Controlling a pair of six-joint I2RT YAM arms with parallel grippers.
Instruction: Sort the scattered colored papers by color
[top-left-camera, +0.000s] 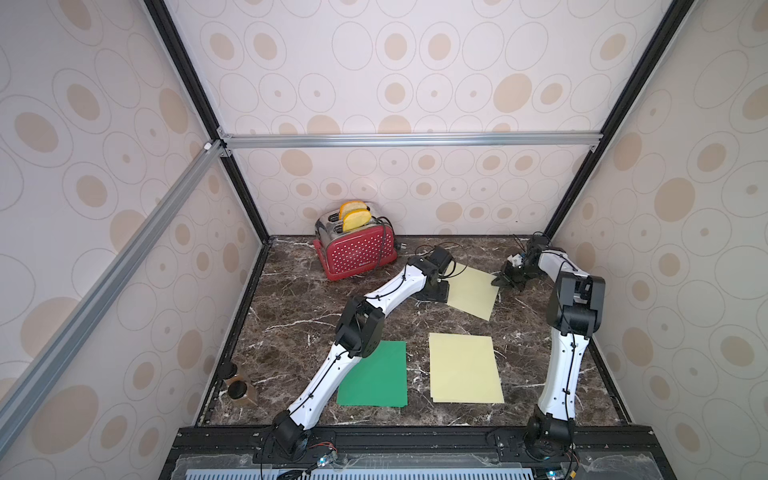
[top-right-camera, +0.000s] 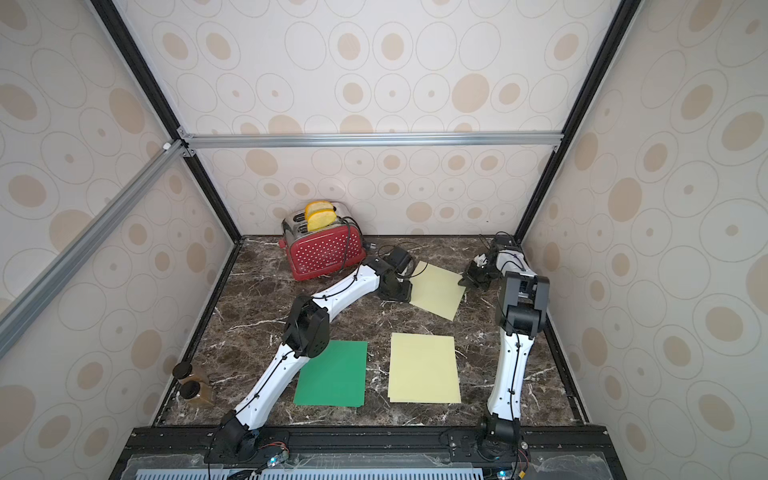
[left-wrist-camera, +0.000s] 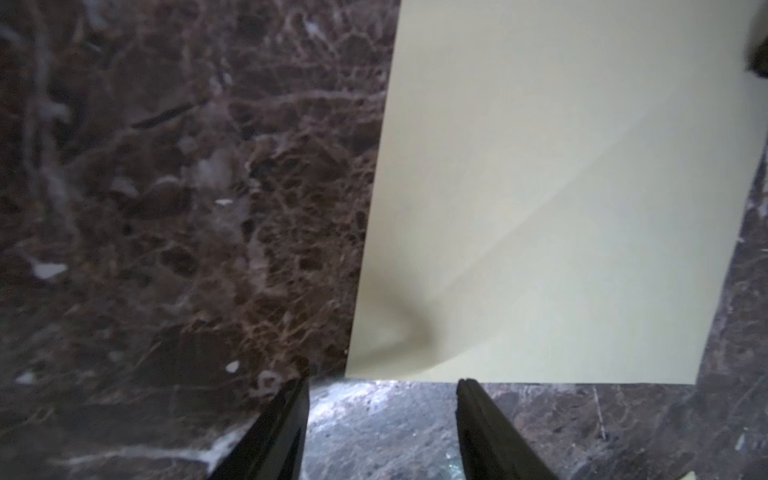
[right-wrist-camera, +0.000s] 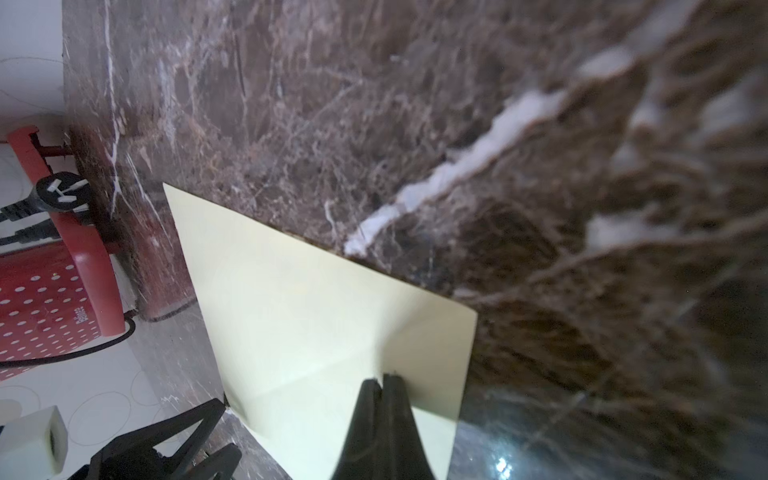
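A loose pale yellow paper (top-left-camera: 473, 293) lies askew on the marble table between my two grippers, lightly creased across in the left wrist view. My left gripper is open, one corner of that paper just ahead of the gap between its fingertips. Over the opposite side of the sheet, my right gripper is shut with its tips together; nothing shows between them. Nearer the front edge lie yellow paper (top-left-camera: 465, 368), with a second edge peeking out below, and green paper (top-left-camera: 374, 377), partly covered by the left arm in the top left view.
A red dotted toaster (top-left-camera: 358, 249) with yellow slices and a cable stands at the back left. Two dark-lidded jars (top-right-camera: 192, 390) sit at the front left. Bare marble shows at the table's left side and around the papers.
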